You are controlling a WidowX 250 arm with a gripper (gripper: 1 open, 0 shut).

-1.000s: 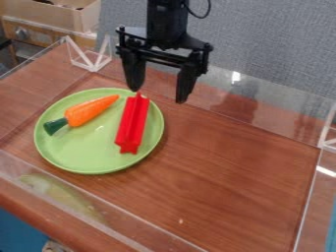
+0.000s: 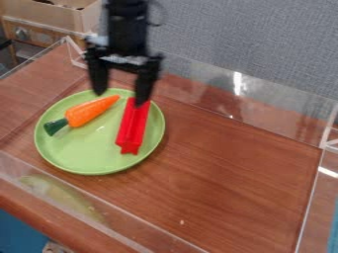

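Note:
My black gripper point(image 2: 122, 71) hangs blurred over the back of a green plate point(image 2: 93, 155), its two fingers apart and open, with nothing seen between them. On the plate lie an orange carrot point(image 2: 89, 111) with a green top, on the left, and a red bar-shaped object point(image 2: 132, 126), on the right, just below the gripper.
The wooden table point(image 2: 244, 188) is clear to the right of the plate. Transparent walls border it at the front left, back and right. A cardboard box point(image 2: 46, 18) stands at the back left, beyond the table.
My gripper has shifted left, over the plate, and is now blurred. The carrot, red object and plate have not moved.

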